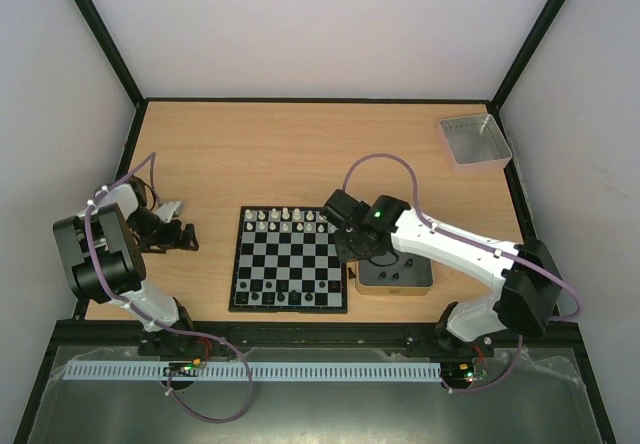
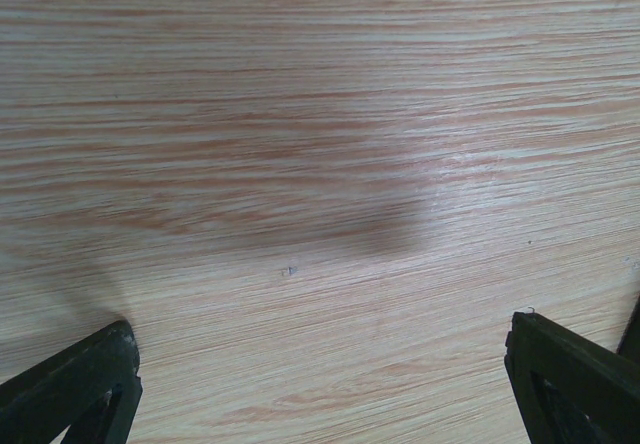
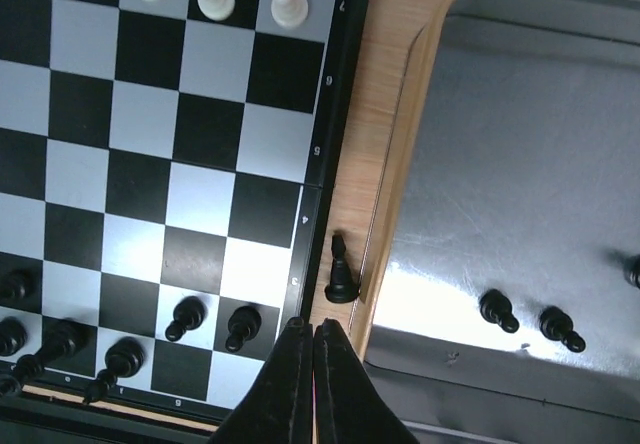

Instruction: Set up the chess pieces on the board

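Observation:
The checkered chessboard (image 1: 289, 260) has white pieces (image 3: 290, 6) along its far side and black pieces (image 3: 243, 326) along its near side. In the right wrist view, a lone black piece (image 3: 341, 272) is on the wood strip between the board and the grey tray (image 3: 402, 179). More black pieces (image 3: 498, 309) lie in that tray. Just nearer than the lone piece in that view, my right gripper is shut, with nothing showing between its fingers. Far to the left, my left gripper stands open over bare table.
An empty-looking pale bin (image 1: 475, 142) stands at the back right corner. The wooden table (image 1: 300, 154) is clear behind the board and between the board and my left arm. The tray's raised rim runs close to the board's right edge.

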